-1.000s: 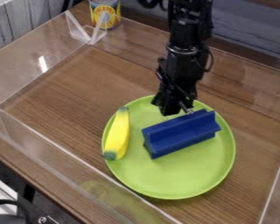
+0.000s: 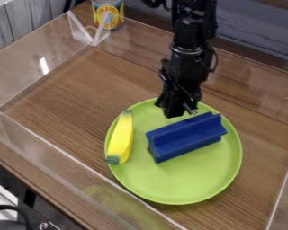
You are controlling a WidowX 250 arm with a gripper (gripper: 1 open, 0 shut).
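Note:
A green plate (image 2: 171, 180) holds a yellow banana (image 2: 121, 135) on its left side and a blue block (image 2: 186, 137) at the middle right, lying at a slant. My black gripper (image 2: 176, 106) hangs over the back edge of the plate, just behind the blue block. It is shut, and I see nothing between its fingers, though its tips are dark and hard to make out.
A can (image 2: 107, 14) stands at the back left. Clear plastic edges run along the left and front of the wooden table (image 2: 75, 99). The table is bare left of the plate and to its back right.

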